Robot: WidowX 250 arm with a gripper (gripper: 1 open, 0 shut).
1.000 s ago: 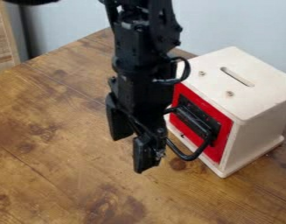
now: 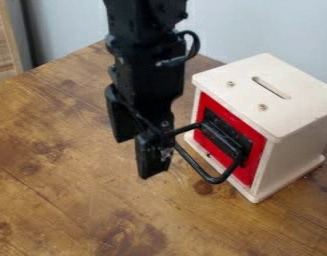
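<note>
A black robot arm hangs from the top centre, its gripper (image 2: 136, 140) low over the wooden table, just left of a pale wooden box (image 2: 273, 95) with a slot and screws on top. The box's red front panel (image 2: 210, 107) carries a black fitting (image 2: 227, 132). A black loop, seemingly a cable or handle, curves between the gripper and that front. I cannot tell whether the gripper is open or shut, or whether anything is between its fingers.
The wooden table (image 2: 59, 180) is clear on the left and in the foreground. A pale wall (image 2: 259, 25) stands behind, and a wooden panel (image 2: 3, 40) is at the far left edge.
The arm and gripper have shifted a little to the left and upward in the view, away from the box's front. The box has not visibly moved.
</note>
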